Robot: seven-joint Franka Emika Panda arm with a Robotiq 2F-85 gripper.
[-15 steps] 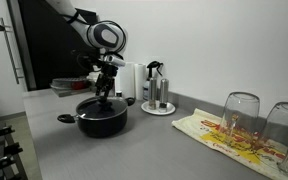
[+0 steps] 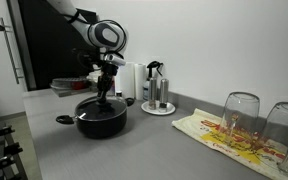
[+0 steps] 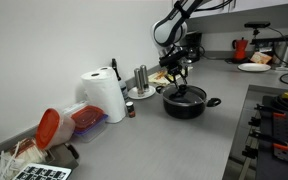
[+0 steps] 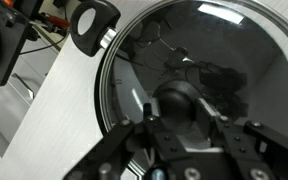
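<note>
A black two-handled pot (image 2: pixel 102 122) stands on the grey counter, its glass lid (image 4: pixel 149 70) lying over it. From the lid's middle rises a round black knob (image 4: pixel 177 102). My gripper (image 2: pixel 105 88) points down right above the pot. In the wrist view the gripper's fingers (image 4: pixel 222 130) reach to the near side of the knob, apart from each other, with the knob at their tips. Whether they touch it is hard to tell. Exterior view 2 shows the gripper (image 3: pixel 179 84) over the lid too, and the pot (image 3: pixel 184 104) resting level.
Two upturned glasses (image 2: pixel 241 110) stand on a patterned cloth (image 2: pixel 206 127) at the right. Behind the pot, a white plate (image 2: pixel 158 110) carries bottles (image 2: pixel 163 92). A paper towel roll (image 3: pixel 103 97) and plastic food containers (image 3: pixel 54 128) line the wall. The counter's front middle is clear.
The arm and the pot look almost the same as about a second ago. Any shift of the fingers is too small to make out.
</note>
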